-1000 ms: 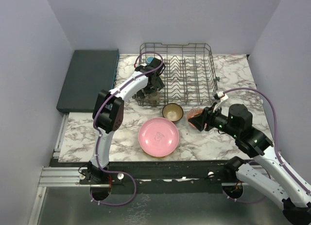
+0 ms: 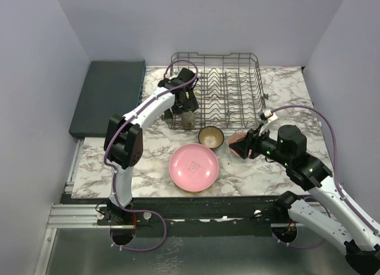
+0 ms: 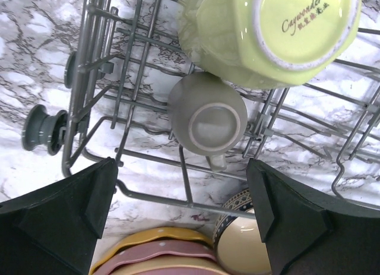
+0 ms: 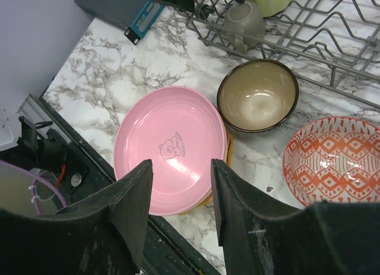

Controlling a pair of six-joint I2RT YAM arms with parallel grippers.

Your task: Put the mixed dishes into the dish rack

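My left gripper is open over the near-left corner of the wire dish rack, where a grey cup sits upside down beside a green piece, also bottom up. In front of the rack are a brown-rimmed bowl, a pink plate stacked on yellow dishware, and an orange-patterned bowl, partly under my right gripper in the top view. My right gripper is open above the table, with nothing between its fingers.
A dark flat box lies left of the rack. The marble worktop is clear at the front left and to the right of the rack. Walls bound the back and both sides.
My left arm has shifted slightly toward the front left over the rack, gripper still open. The right arm and the dishes outside the rack look unchanged.
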